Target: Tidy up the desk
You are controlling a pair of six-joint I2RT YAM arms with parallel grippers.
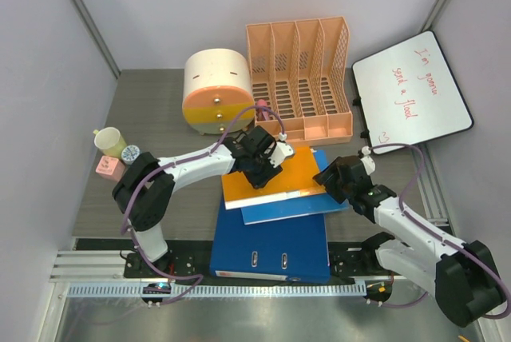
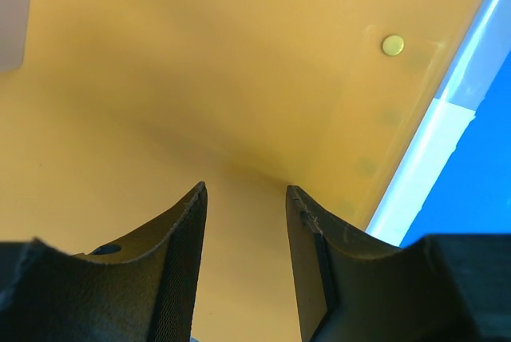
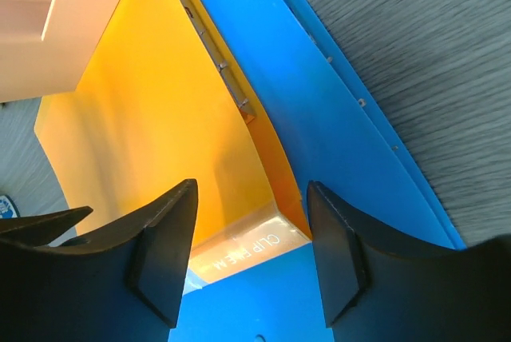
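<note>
An orange folder (image 1: 299,168) with a pale spine lies slanted on top of a blue folder (image 1: 297,208). Over its left part sits my left gripper, its fingers a little apart and only the orange surface showing between and behind them; whether they hold anything is unclear. My right gripper (image 1: 321,181) is at the folder's lower right corner, fingers open. In the right wrist view that corner of the orange folder (image 3: 239,238) shows between the spread fingers, close to the right fingertip (image 3: 317,198). A second, larger blue binder (image 1: 270,238) lies beneath at the front.
Behind stands a peach divided rack (image 1: 318,128), its slots mostly empty, with a round-topped drawer box (image 1: 215,78) to its left. A whiteboard (image 1: 411,90) leans at right. A yellow cup (image 1: 110,141) and pink block (image 1: 110,168) are far left. Bare desk (image 1: 152,126) lies between.
</note>
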